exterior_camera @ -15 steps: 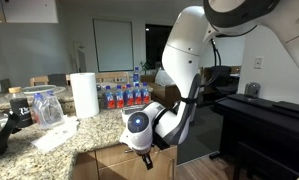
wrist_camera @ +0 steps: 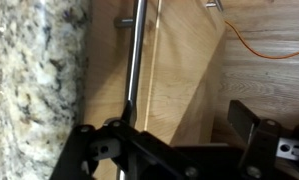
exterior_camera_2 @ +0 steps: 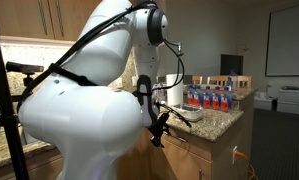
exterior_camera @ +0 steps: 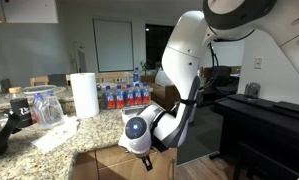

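Observation:
My gripper stands open beside the counter's wooden front, as the wrist view shows from above. A slim metal bar handle (wrist_camera: 138, 60) runs down that view and passes under the left finger (wrist_camera: 107, 150). Whether the finger touches the bar cannot be told. A wooden panel (wrist_camera: 179, 70) shows between the fingers. In exterior view 1 the gripper (exterior_camera: 145, 160) hangs low before the wooden fronts (exterior_camera: 111, 160). Exterior view 2 shows the gripper (exterior_camera_2: 157, 136) at the cabinet face, its tips small and dark.
The granite countertop (exterior_camera: 64, 148) lies beside the gripper. On it stand a paper towel roll (exterior_camera: 85, 96), several blue bottles (exterior_camera: 127, 98) and a dark bottle (exterior_camera: 18, 108). An orange cable (wrist_camera: 251, 45) crosses the wooden floor (wrist_camera: 274, 70).
In exterior view 1 the arm has shifted slightly to the left and down. The counter and the items on it look the same.

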